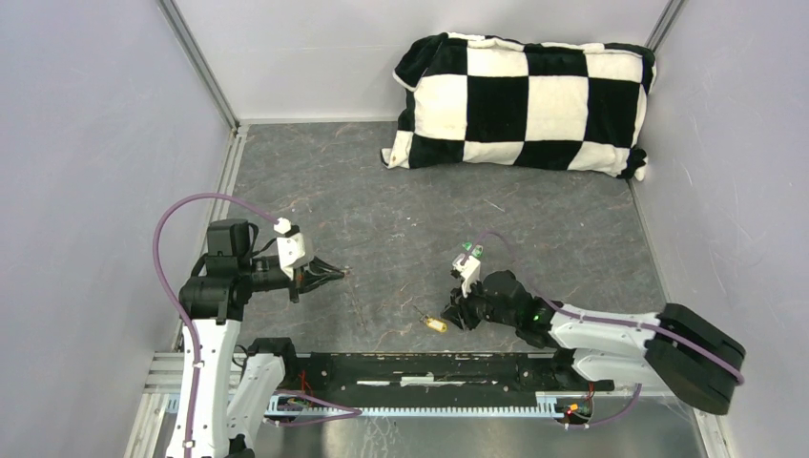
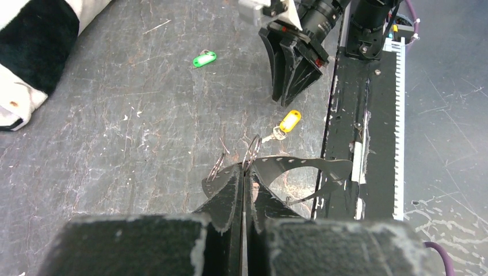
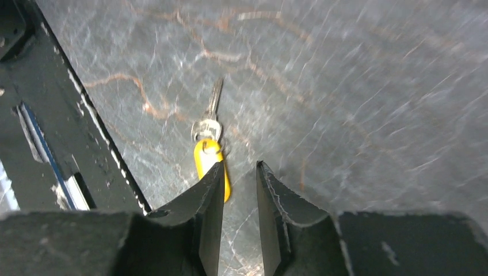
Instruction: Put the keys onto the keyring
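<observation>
In the left wrist view, my left gripper is shut on a thin wire keyring [image 2: 257, 137], whose loop stands up at the fingertips. A key with a yellow tag [image 2: 290, 121] lies on the grey floor to its right. My right gripper [image 1: 448, 318] is low beside that tag. In the right wrist view, its fingers [image 3: 212, 215] stand apart with nothing gripped, and the yellow tag [image 3: 209, 158] with its silver key [image 3: 212, 109] lies flat beyond them. A green tag [image 2: 204, 58] lies farther off; its key is hard to make out.
A black-and-white checkered cloth [image 1: 529, 103] lies along the back. The black rail [image 1: 420, 372] runs along the front edge, close to the yellow tag. The middle of the floor is clear.
</observation>
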